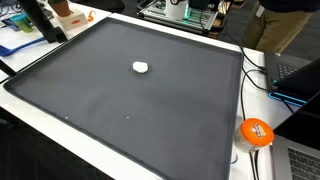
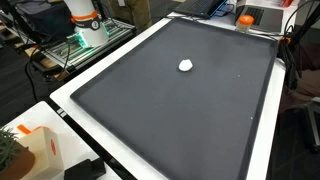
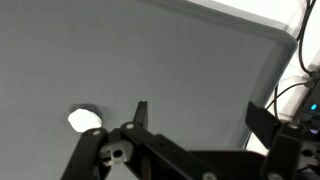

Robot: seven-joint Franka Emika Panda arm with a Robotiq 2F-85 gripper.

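Observation:
A small white roundish object [image 1: 140, 67] lies alone on the dark grey mat [image 1: 120, 110]; I cannot tell what it is. The second exterior view shows the same white object [image 2: 185, 65] towards the far half of the mat [image 2: 180, 120]. In the wrist view the white object [image 3: 84, 120] is at lower left, outside the fingers and left of the fingers. My gripper is open over bare mat, its two dark fingers wide apart with nothing between them. Neither exterior view clearly shows the gripper.
An orange-topped container [image 1: 255, 133] stands on the white table beside the mat, near a laptop [image 1: 299, 160] and dark cables. A potted plant [image 2: 14, 158] is at the near left of the second exterior view. Apart from the white object, the mat is clear.

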